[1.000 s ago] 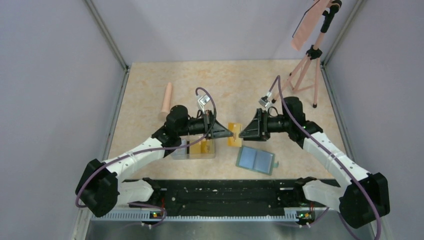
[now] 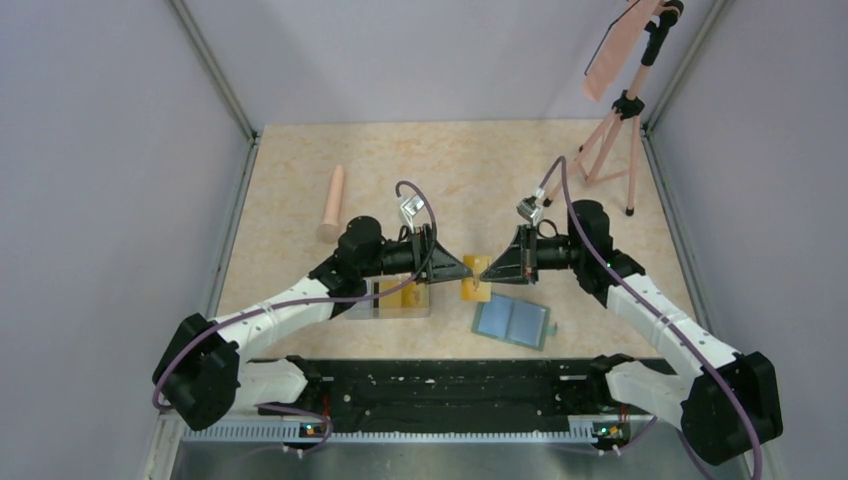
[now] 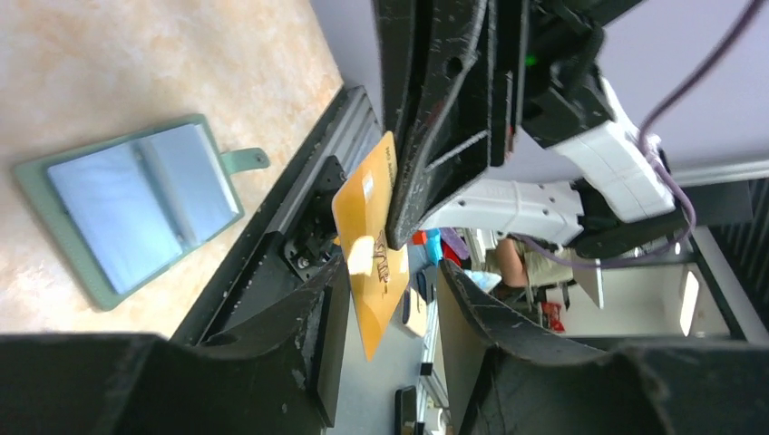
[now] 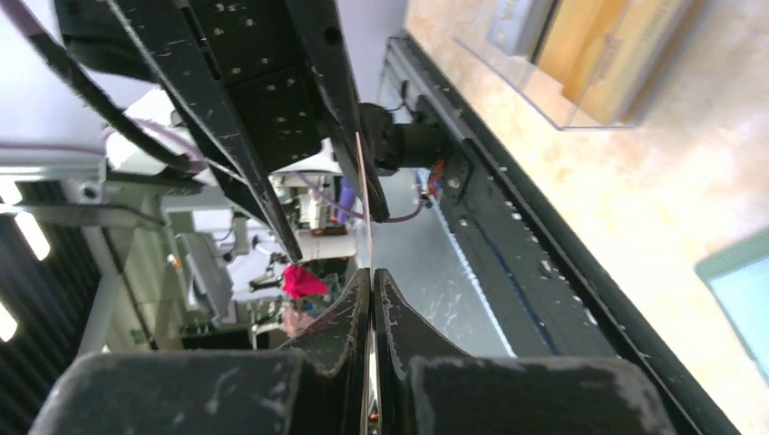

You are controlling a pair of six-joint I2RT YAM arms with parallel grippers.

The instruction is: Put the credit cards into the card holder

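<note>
A gold credit card (image 2: pixel 477 278) is held up between my two grippers, above the table. Edge-on in the right wrist view, it is a thin line rising from my right gripper, which is shut on it. My left gripper is open, its fingers apart on either side of the card's lower end. The card holder (image 2: pixel 511 321), green-edged with two pale blue pockets, lies open and flat below the right arm. More cards stand in a clear box (image 4: pixel 589 125) under the left arm, partly covered by that arm from above.
A tan cylinder (image 2: pixel 332 205) lies at the back left. At the back right stands a pink tripod (image 2: pixel 630 108). The middle back of the table is bare. The two grippers are very close together.
Both arms have barely shifted.
</note>
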